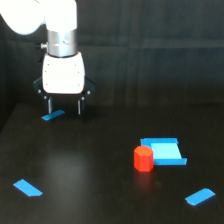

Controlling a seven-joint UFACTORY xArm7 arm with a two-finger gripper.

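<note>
My gripper (65, 104) is at the back left, pointing down with its two dark fingers (82, 101) spread apart. It stands open, and nothing shows between the fingers. A red block (143, 158) with a many-sided outline sits on the dark table, right of the middle and well away from my gripper, towards the front right. Just behind it and to its right, a light square (166, 151) edged with blue is on the table. The block covers part of that square's left front corner; whether they touch, I cannot tell.
Blue strips mark the dark table: one at the front left (27, 188), one at the front right (200, 197), and one near my gripper (53, 115). Open table lies between my gripper and the red block. A dark curtain (150, 60) hangs behind.
</note>
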